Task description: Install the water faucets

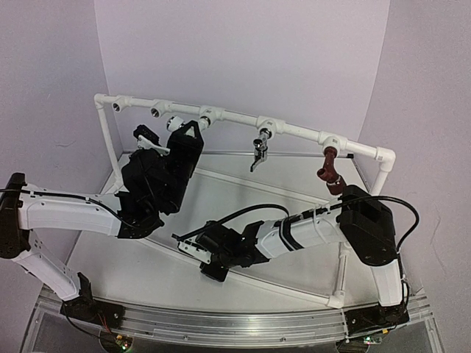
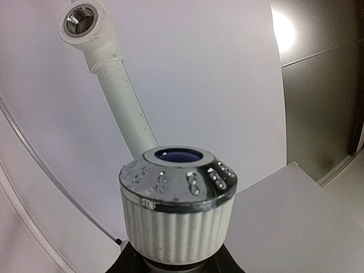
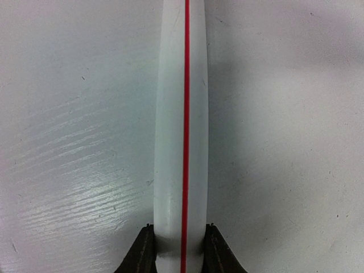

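Observation:
The white faucet has a ribbed knob (image 2: 176,227) with a chrome cap (image 2: 187,185). From above, its knob (image 1: 175,123) shows beside my left gripper (image 1: 193,131), with a white tee (image 1: 211,114) at the far side. Just under the knob, both left fingers flank the faucet's body, shut on it; whether the faucet's end is seated in the tee is hidden. A chrome faucet (image 1: 260,147) and a brown faucet (image 1: 330,170) hang from tees further right. Low in the frame is my right gripper, its fingers on either side of a white pipe (image 3: 170,142) with a red stripe.
Two open tees, the left one (image 1: 118,105) and its neighbour (image 1: 157,110), sit on the upper rail (image 1: 239,118). My right forearm (image 1: 302,232) spans the lower middle. In the left wrist view, a threaded opening (image 2: 79,21) shows at upper left.

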